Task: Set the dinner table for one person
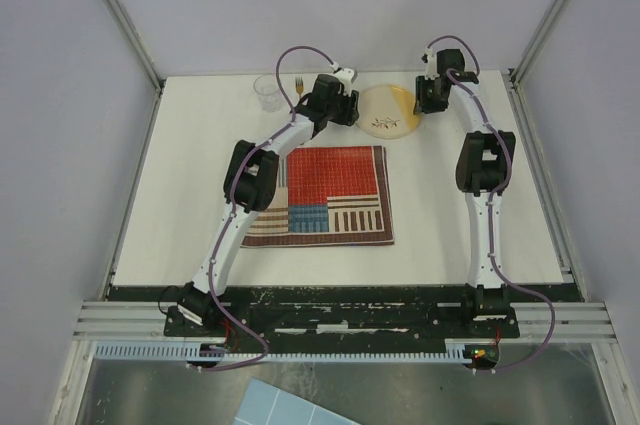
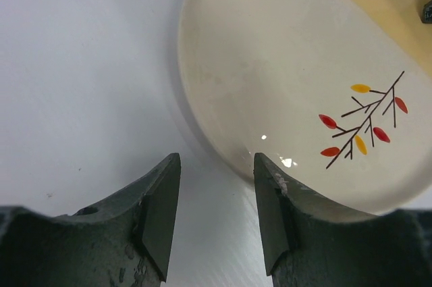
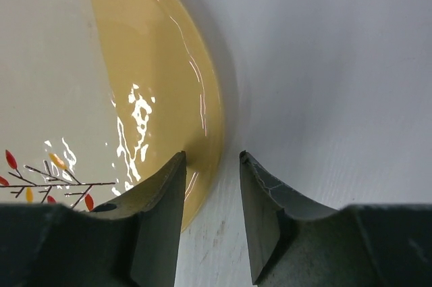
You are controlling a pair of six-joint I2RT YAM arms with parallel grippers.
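Note:
A cream plate with a yellow side and a leaf design (image 1: 385, 117) lies at the table's back edge. My left gripper (image 1: 352, 110) is at its left rim. In the left wrist view the fingers are parted, the right finger (image 2: 270, 196) over the rim and the other beyond it. At the plate's right side stands my right gripper (image 1: 422, 103), open; in the right wrist view its left finger (image 3: 177, 172) is over the yellow rim and the right one outside. The red, blue and striped placemat (image 1: 330, 177) lies flat on the table, empty.
A clear glass (image 1: 268, 94) stands at the back left. Beside it a gold fork (image 1: 299, 85) is partly covered by the left arm. White table (image 1: 430, 215) is clear right of the placemat and along the left side.

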